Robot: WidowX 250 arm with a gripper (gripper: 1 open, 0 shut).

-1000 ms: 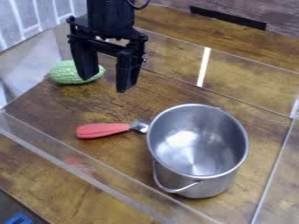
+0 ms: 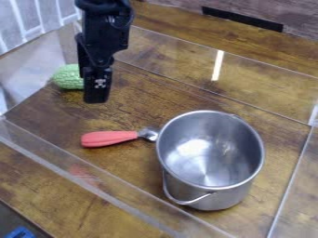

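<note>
My black gripper (image 2: 97, 82) hangs over the back left of the wooden surface, turned so that one finger mostly hides the other; its opening is hard to judge from this side. Partly behind it lies a green, bumpy object (image 2: 66, 77). In the front middle a utensil with a red handle (image 2: 110, 138) lies flat, its metal end pointing right toward a steel pot (image 2: 211, 163) with a wire handle, which stands at the front right.
Clear panels (image 2: 81, 172) border the wooden work area (image 2: 149, 98). The middle and back right of the wood are bare. A blue item (image 2: 18, 232) shows at the bottom left corner.
My gripper has rotated from a side-on spread of both fingers to a narrower profile and shifted slightly left. The objects on the wood have not moved.
</note>
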